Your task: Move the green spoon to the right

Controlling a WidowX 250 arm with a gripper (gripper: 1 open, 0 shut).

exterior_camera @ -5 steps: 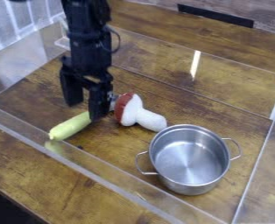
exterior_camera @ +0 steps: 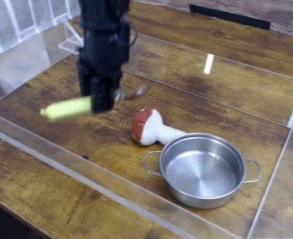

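Observation:
The green spoon [exterior_camera: 69, 108] hangs above the table at the left, blurred by motion, its pale green handle pointing left. My gripper [exterior_camera: 102, 105] is shut on it, dark and blurred, the arm coming down from the top of the view. Part of the spoon's far end shows as a small greyish shape to the right of the fingers. The middle of the spoon is hidden behind the gripper.
A red-and-white mushroom-shaped toy [exterior_camera: 149, 125] lies right of the gripper. A metal pot [exterior_camera: 204, 170] with two handles stands at the lower right. Clear walls [exterior_camera: 93, 170] edge the wooden table [exterior_camera: 205, 101]. Bare wood lies at the back right.
My gripper has come down onto the spoon, closed on it and risen with it. The spoon has left the table and moved up in view. The pot looks almost unmoved, but the mushroom toy has shifted right and toward the front.

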